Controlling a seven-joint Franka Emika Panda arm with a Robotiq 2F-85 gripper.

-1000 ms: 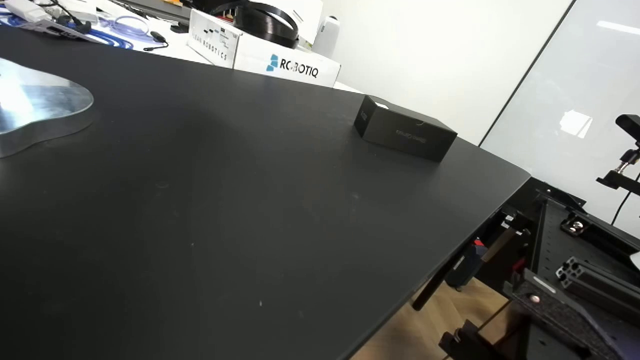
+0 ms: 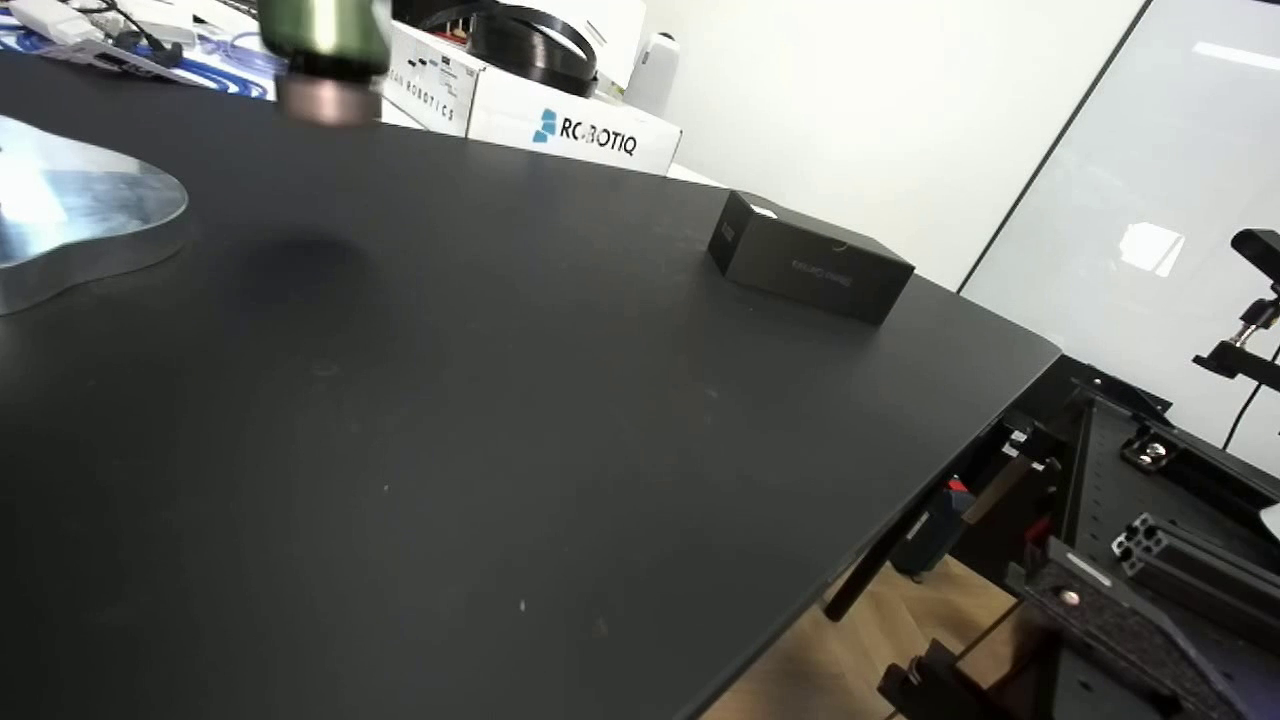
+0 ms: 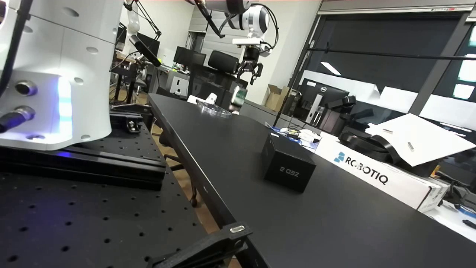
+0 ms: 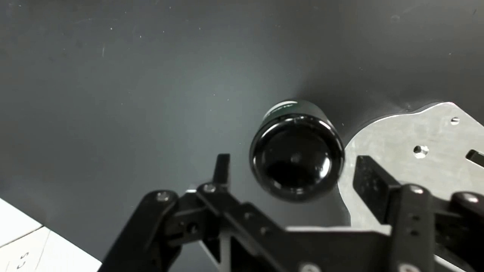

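A green bottle-like container (image 2: pixel 324 36) with a dark, rounded end (image 4: pixel 295 156) hangs blurred in the air above the black table; its shadow falls on the surface below. In exterior view 2 this container (image 3: pixel 238 98) is below my gripper (image 3: pixel 250 76) and apart from it. The wrist view looks down on its dark end, with my gripper standing open and a gap between each fingertip and the container. Whether anything supports it does not show.
A shiny metal plate (image 4: pixel 426 149) lies on the table beside the container. A black box (image 3: pixel 288 163) sits farther along the black table (image 2: pixel 504 456). The white Robotiq box (image 2: pixel 576 126) stands along the back edge. Much of the tabletop is clear.
The green container has come into exterior view 1 at the upper left, from above, with a shadow under it. The metal plate and black box have stayed put.
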